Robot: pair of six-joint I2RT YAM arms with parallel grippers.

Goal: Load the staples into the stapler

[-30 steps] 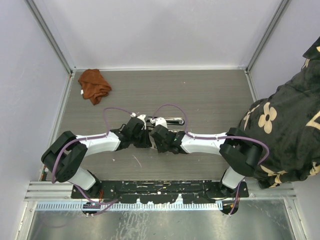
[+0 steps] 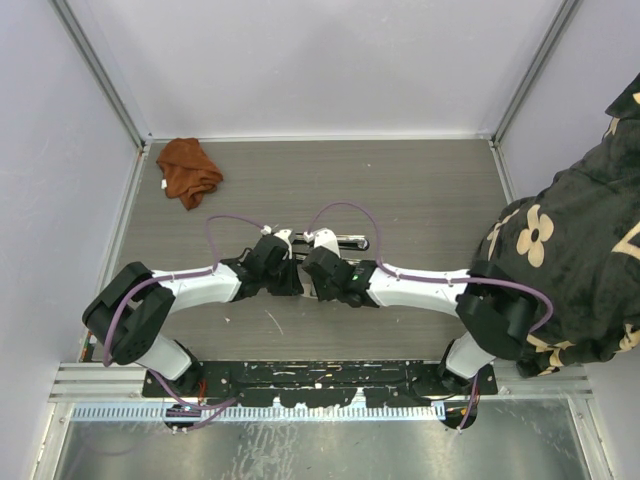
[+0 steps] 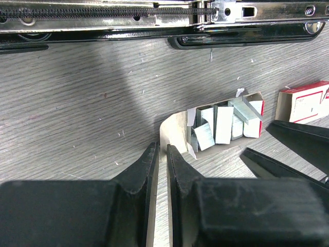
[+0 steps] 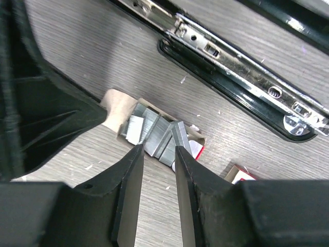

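The opened stapler [image 3: 267, 11] lies along the top of the left wrist view, its long spring and metal rail exposed; in the right wrist view its rail [image 4: 226, 59] runs diagonally. Below it is an open staple box [image 3: 229, 149] holding several silvery strips of staples [image 3: 223, 125], some tilted. My left gripper is shut on the box's pale end flap [image 3: 175, 128]. My right gripper stands part open over the box, its fingertips apart, with strips visible beyond the gap. No strip appears gripped between them. From above, both wrists hide the box's contents.
A second red and white box [image 3: 308, 102] lies just right of the open one. A brown cloth [image 2: 188, 172] rests at the back left. Patterned dark fabric [image 2: 570, 240] fills the right side. The table's back right is otherwise clear.
The right arm has shifted slightly to the right, its elbow and wrist both a little farther over. My left arm has stayed in place.
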